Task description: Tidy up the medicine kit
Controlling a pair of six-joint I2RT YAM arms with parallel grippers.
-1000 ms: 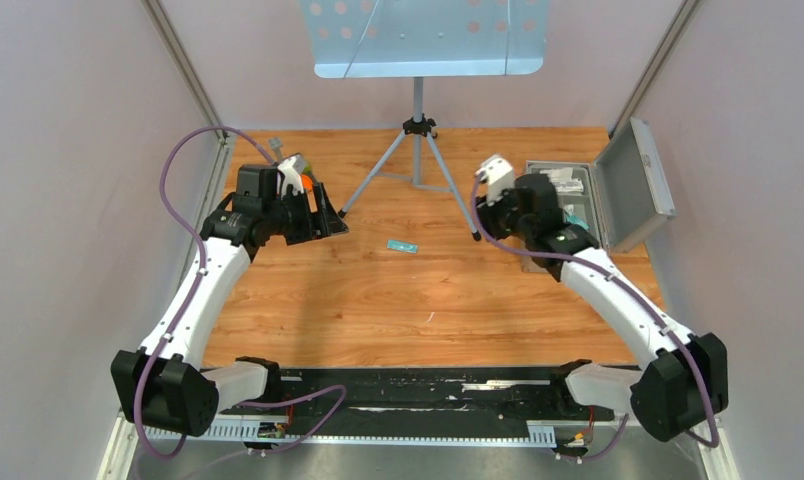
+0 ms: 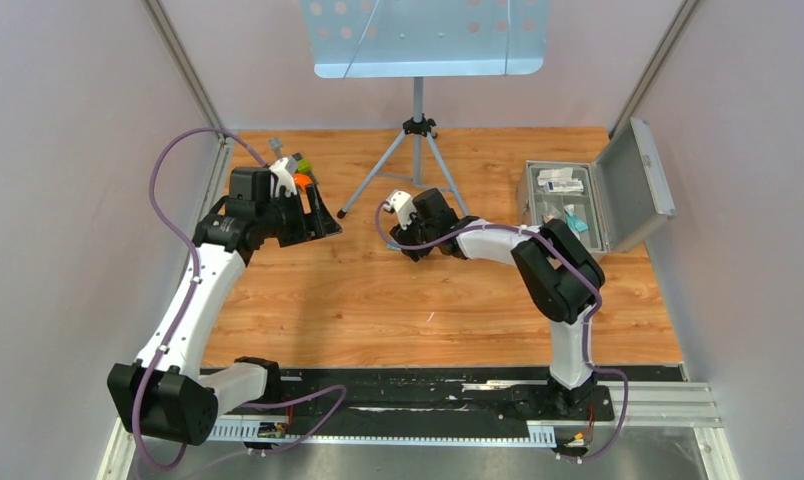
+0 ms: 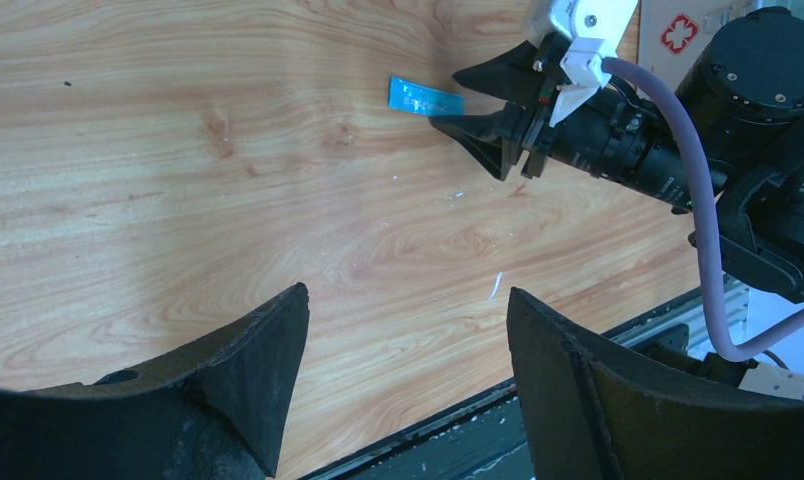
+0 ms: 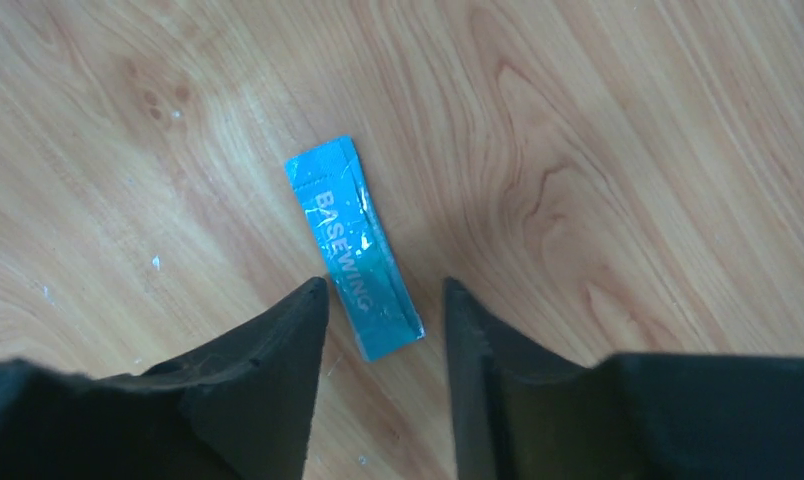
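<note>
A flat blue packet (image 4: 353, 250) with white lettering lies on the wooden table. My right gripper is over its near end, fingers apart on either side and nothing gripped; in the top view it covers most of the packet. From the left wrist view, the packet's blue end (image 3: 418, 97) shows beside the fingers of the right gripper. My left gripper hangs open and empty over the left of the table. The metal medicine kit (image 2: 526, 190) stands at the right with its lid (image 2: 633, 185) raised, holding several small packages.
A stand with thin tripod legs (image 2: 383, 168) rises at the back middle, close to the right gripper. Small items, one of them orange (image 2: 302, 181), lie at the back left behind the left arm. The front middle of the table is clear.
The right arm has swung left from beside the kit to the blue packet, coming over it. The left arm has shifted only slightly left.
</note>
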